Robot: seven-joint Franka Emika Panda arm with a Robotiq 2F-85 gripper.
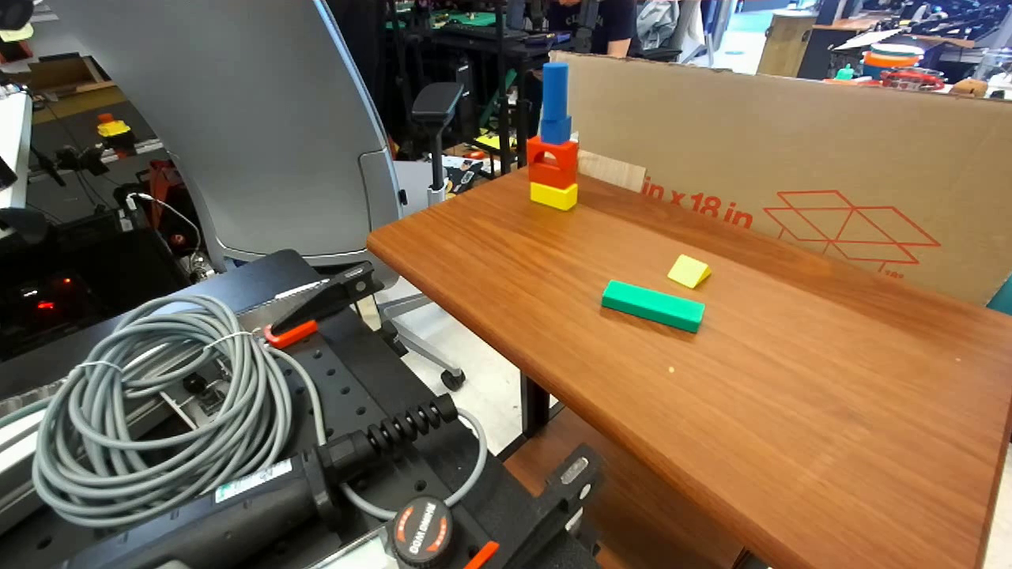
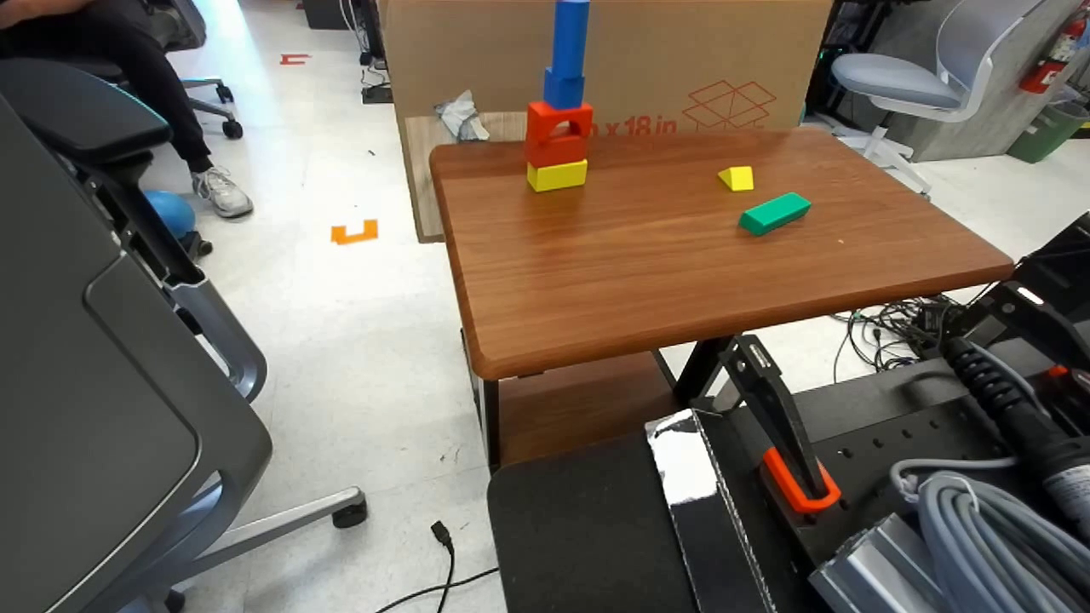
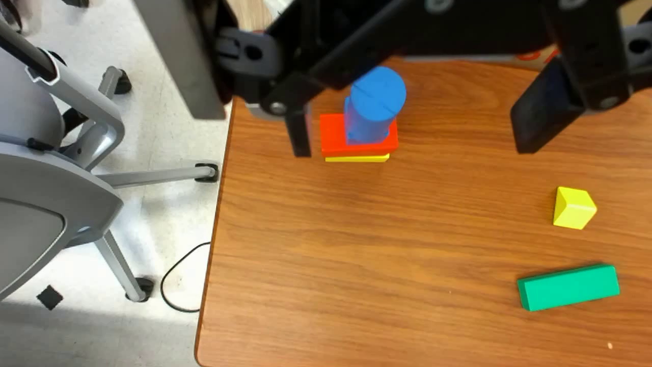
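A tower of blocks stands upright near the table's far left corner: a yellow block (image 1: 554, 195) at the bottom, red blocks (image 1: 552, 163) with an arch above it, a small blue block (image 1: 556, 130), and a tall blue cylinder (image 1: 555, 89) on top. A green bar (image 1: 652, 307) and a yellow wedge (image 1: 689, 271) lie apart on the wood. My gripper shows only in the wrist view, its fingers wide apart and nothing held. In that view the blue cylinder (image 3: 377, 95) appears between the fingers, nearer the left one; the gap in depth is hard to judge.
The wooden table (image 1: 806, 417) has broad free room in front and to the right. A cardboard sheet (image 1: 797, 152) stands along its back edge. Close by the tower, the table's left edge (image 2: 456, 266) drops to the floor.
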